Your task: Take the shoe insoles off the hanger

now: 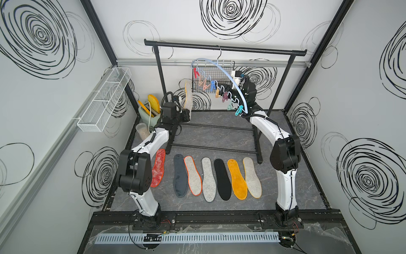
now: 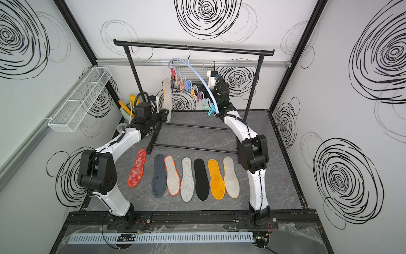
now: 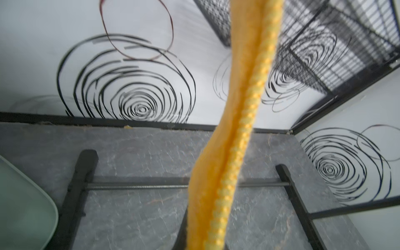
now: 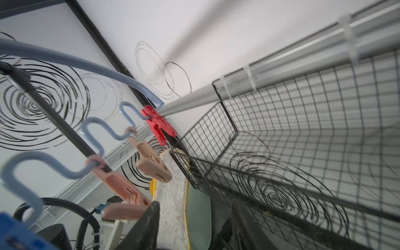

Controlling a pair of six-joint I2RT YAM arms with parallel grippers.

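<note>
A cream insole with a yellow back (image 1: 188,94) stands upright in my left gripper (image 1: 184,115), which is shut on its lower end; it fills the middle of the left wrist view as a yellow band (image 3: 233,125). It hangs apart from the pale blue hanger (image 1: 213,62) and its colored clips, such as the red clip (image 4: 157,123) and pink clip (image 4: 123,189). My right gripper is behind the hanger at the right, its blurred fingers apart with nothing visible held between them.
Several insoles (image 1: 222,180) lie in a row on the grey table. A black rack (image 1: 262,51) carries the hanger, before a wire basket (image 4: 291,158). A green bin (image 1: 146,116) with yellow items stands left; a white wire shelf (image 1: 95,122) is on the side wall.
</note>
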